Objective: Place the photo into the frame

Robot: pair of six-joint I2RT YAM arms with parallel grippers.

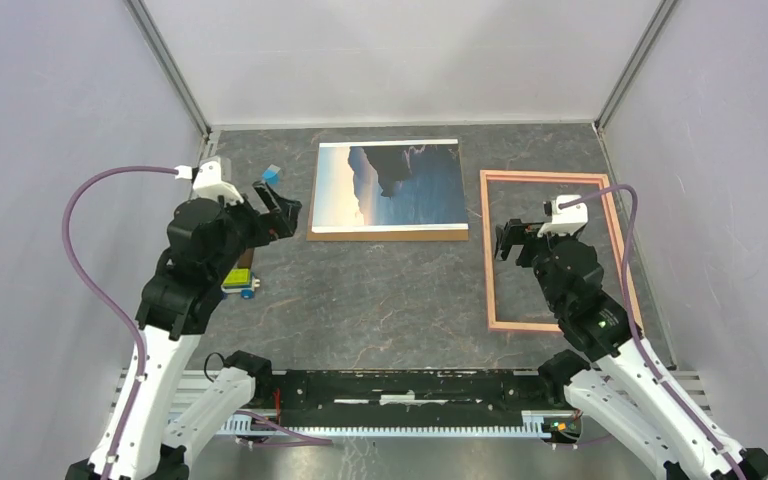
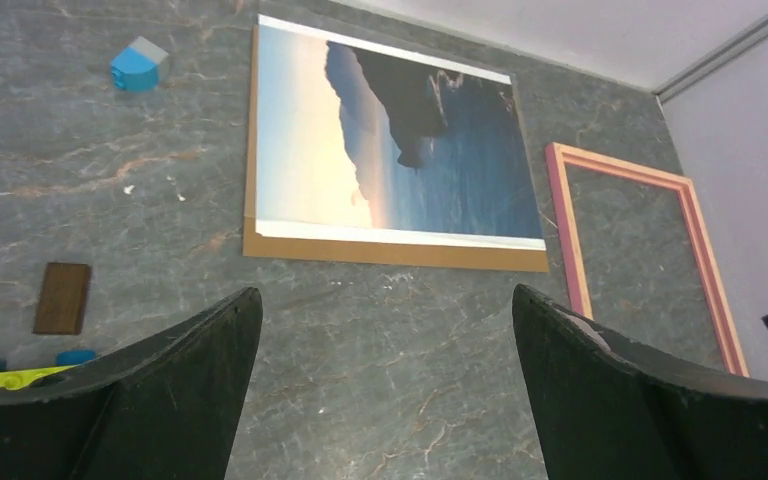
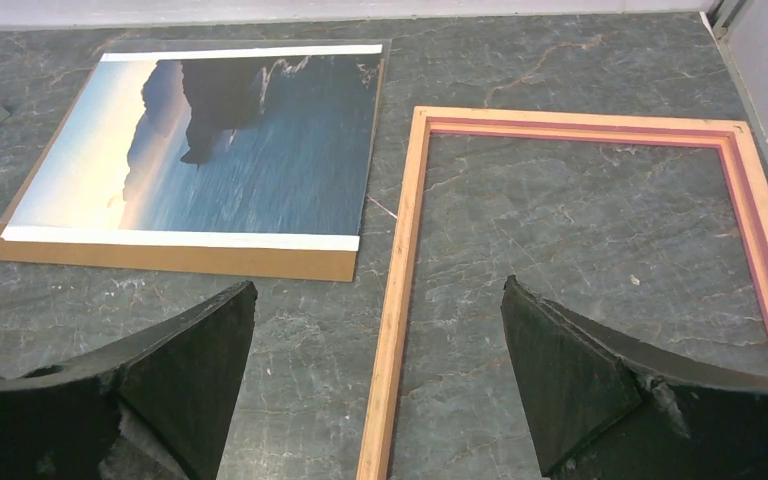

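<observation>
The photo (image 1: 400,190), a seascape with a dark cliff and white borders, lies flat at the back middle of the table. Beneath it a brown backing board (image 1: 388,236) shows along the near edge. To its right, the empty wooden frame (image 1: 486,258) rests flat, with bare table inside it. My left gripper (image 1: 282,212) is up in the air left of the photo, its fingers (image 2: 185,390) wide apart and nothing between them. Over the frame's left side hovers my right gripper (image 1: 505,240), also open and empty; its fingers (image 3: 580,385) touch nothing.
A small blue block (image 2: 136,70) sits left of the photo. Near the left wall are a dark brown piece (image 2: 62,298) and a yellow-green toy block (image 1: 237,278) with blue wheels. Bare grey table (image 1: 360,300) stretches in front of the photo. Walls close off the back and sides.
</observation>
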